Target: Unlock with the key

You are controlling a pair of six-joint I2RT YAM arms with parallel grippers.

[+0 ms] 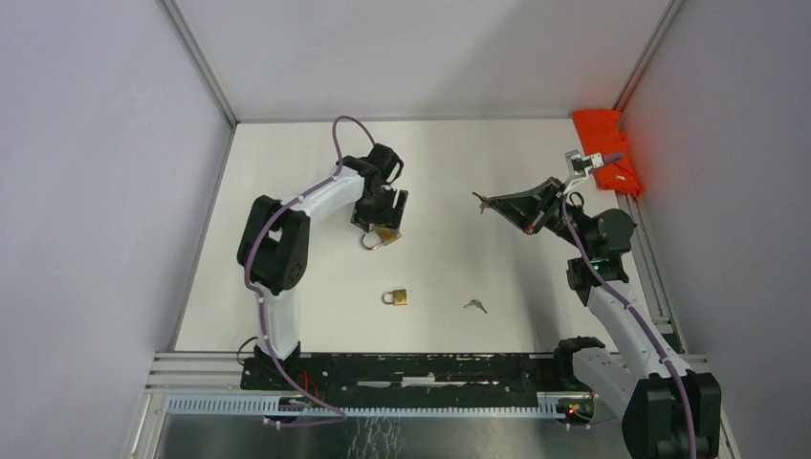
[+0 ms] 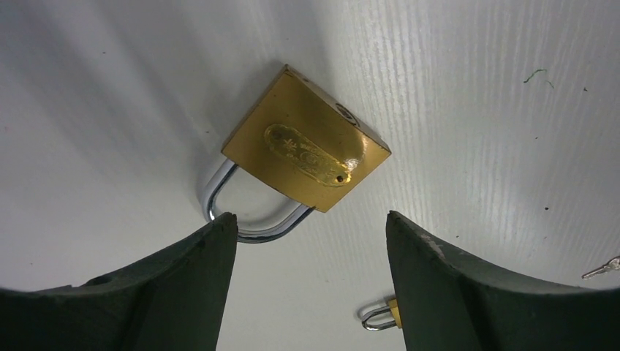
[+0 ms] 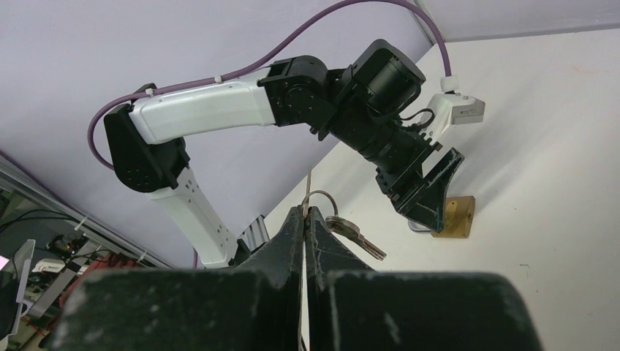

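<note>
A large brass padlock (image 2: 305,142) lies flat on the table, its steel shackle (image 2: 219,191) toward the lower left in the left wrist view. My left gripper is over it, open, its fingers wide apart and nothing between them. From the side, in the right wrist view, the padlock (image 3: 458,217) shows just beyond the left fingers. Well to the right, my right gripper is shut on a small ring of keys (image 3: 352,234), held up in the air. The top view shows the keys (image 1: 482,201) at its tip, pointing left.
A smaller brass padlock (image 1: 399,297) lies nearer the table's front, with loose keys (image 1: 475,305) to its right. An orange cloth (image 1: 607,151) is at the back right corner. Between the two grippers the table is bare.
</note>
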